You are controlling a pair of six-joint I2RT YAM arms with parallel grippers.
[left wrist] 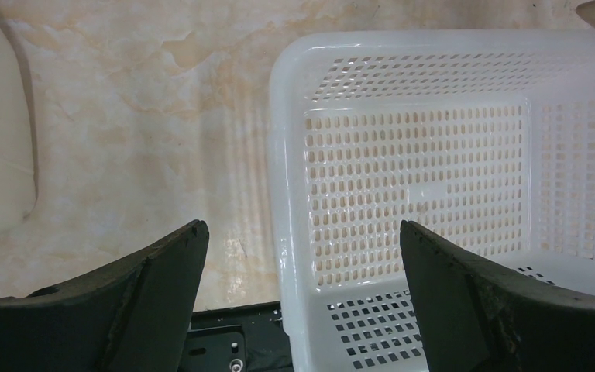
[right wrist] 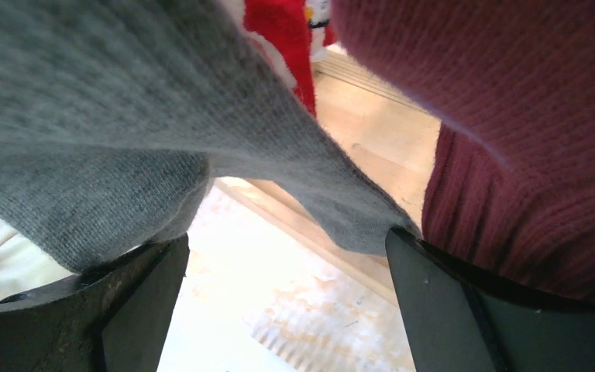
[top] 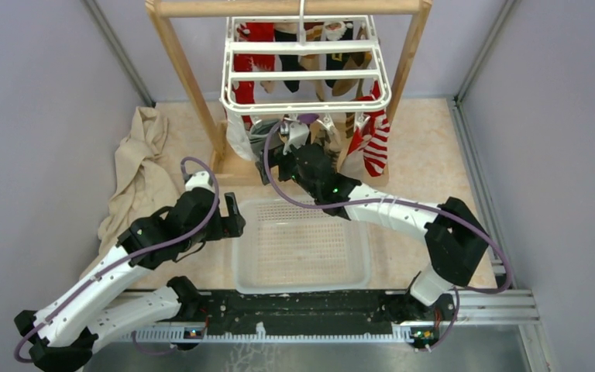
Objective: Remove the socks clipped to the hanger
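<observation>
Socks hang clipped from the white hanger [top: 310, 76] on a wooden frame: red, dark, striped and patterned. My right gripper [top: 273, 164] is up among the front socks; in the right wrist view a grey sock [right wrist: 310, 194] and a maroon sock [right wrist: 527, 178] hang close around its open fingers [right wrist: 287, 271], the grey one reaching between them. My left gripper [top: 232, 215] stands open over the left side of the white basket [left wrist: 283, 170], with nothing between its fingers.
A beige cloth [top: 132, 170] lies on the left of the table. The wooden base [top: 227, 172] is under the socks. The table is bare to the right of the frame [top: 434, 155].
</observation>
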